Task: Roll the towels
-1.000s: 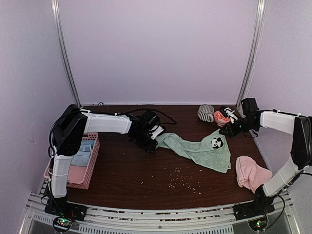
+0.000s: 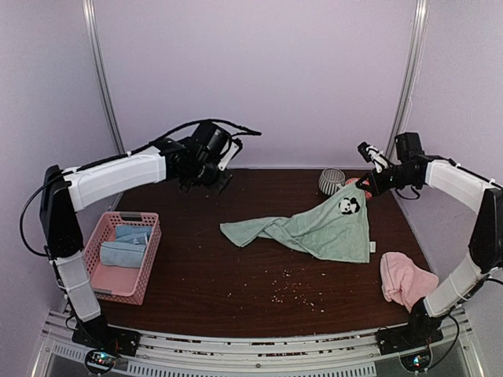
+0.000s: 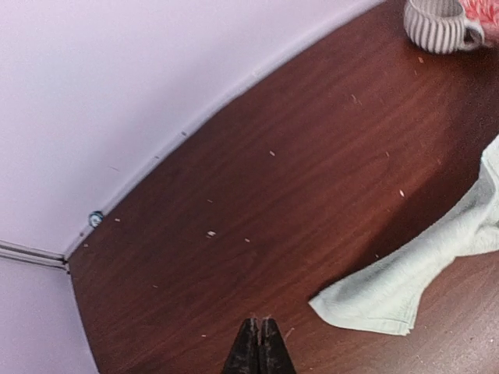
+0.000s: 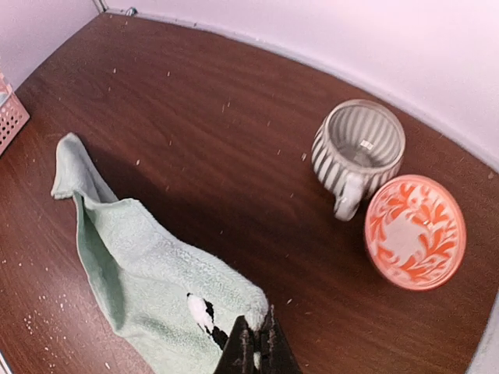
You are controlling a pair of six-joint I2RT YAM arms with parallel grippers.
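A green towel (image 2: 334, 236) with a panda patch hangs by its right upper corner from my right gripper, which is shut on it. Its left end trails across the table, folded and twisted in the middle. My left gripper is shut, raised at the upper left in the top view, with nothing showing between its fingers; the towel's loose end (image 3: 373, 302) lies apart from it in the left wrist view. A crumpled pink towel (image 2: 406, 280) rests at the right front.
A pink basket (image 2: 148, 263) with blue towels stands at the left. A striped mug (image 4: 360, 148) and an orange patterned bowl (image 4: 415, 232) sit close behind the right gripper. Small pale bits dot the otherwise bare front middle.
My left gripper snapped shut at the loose end of the green towel without catching any of the cloth. The left arm has risen up and to the left, away from the green towel's left end, now uncovered. My right gripper has lifted its corner higher; the towel has spread and shifted.
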